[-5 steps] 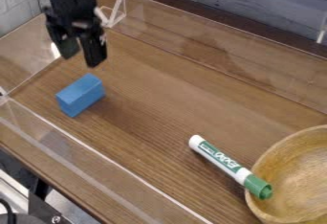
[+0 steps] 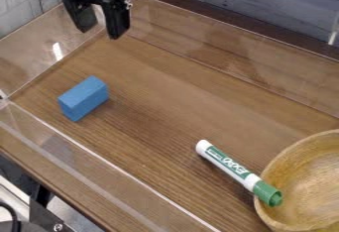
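My gripper (image 2: 95,18) hangs at the top left of the camera view, open, with nothing seen between its fingers. Below it a blue block (image 2: 82,99) lies on the wooden table. A white and green cylinder (image 2: 236,169), like a marker or tube, lies diagonally at the lower right.
A round tan bowl (image 2: 308,182) sits at the bottom right, partly out of view. The middle and upper right of the wooden table (image 2: 199,77) are clear. A raised edge runs along the left, with cables at the lower left corner.
My gripper has moved up and back, away from the blue block and slightly to the right. The block and the cylinder lie where they were.
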